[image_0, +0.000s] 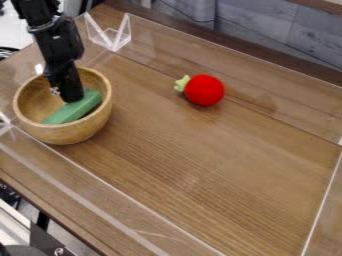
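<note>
A tan wooden bowl (94, 128) sits at the left of the table, with a green oblong object (71, 112) lying inside it. The black gripper (64, 88) reaches down from the upper left into the bowl, just behind the green object. Its fingertips are small and dark, and whether anything is between them is hard to make out.
A red round object with a pale green top (205, 91) lies at the upper middle of the wooden table (214, 180). A clear or white angular item (111, 30) is at the back left. The right and front of the table are clear.
</note>
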